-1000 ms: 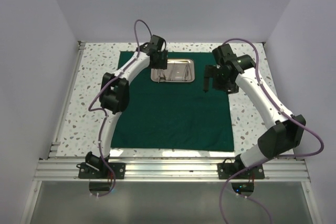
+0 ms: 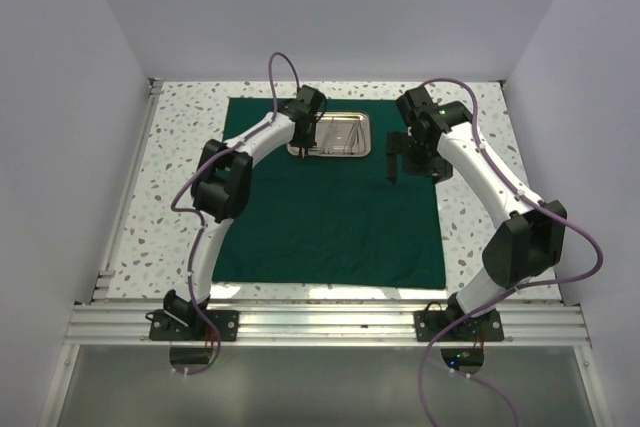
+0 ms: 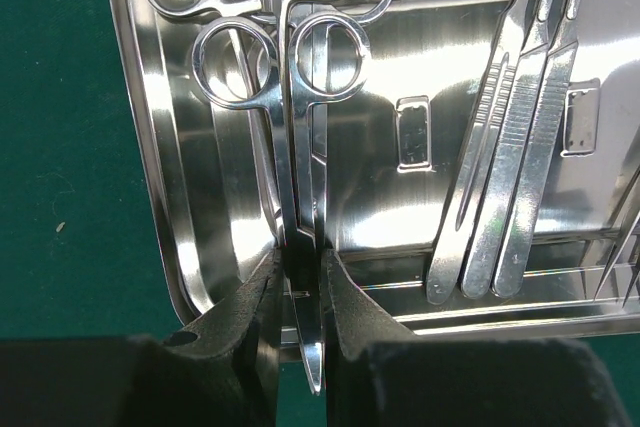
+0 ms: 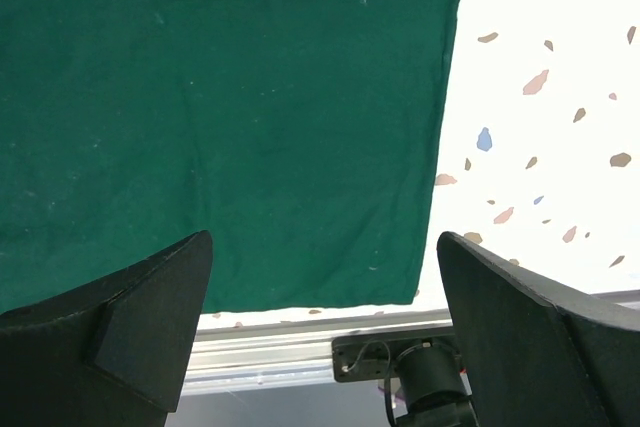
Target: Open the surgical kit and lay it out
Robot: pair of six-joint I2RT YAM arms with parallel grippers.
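The steel tray (image 2: 340,152) lies on the green cloth toward the back. In the left wrist view, ring-handled scissors or clamps (image 3: 245,94) lie at its left, with flat scalpel handles (image 3: 525,177) to their right. My left gripper is down over the ring-handled instruments, its fingertips close around a steel shaft; whether they grip it is unclear. My right gripper (image 2: 418,162) hangs open over the cloth right of the tray, with nothing between its fingers.
The green cloth (image 2: 330,227) is bare in its front and middle area. Speckled table (image 2: 150,217) surrounds it, with pale walls at both sides and behind.
My left gripper has moved toward the front and slightly right, down onto the instruments at the tray's left. The right arm has shifted slightly.
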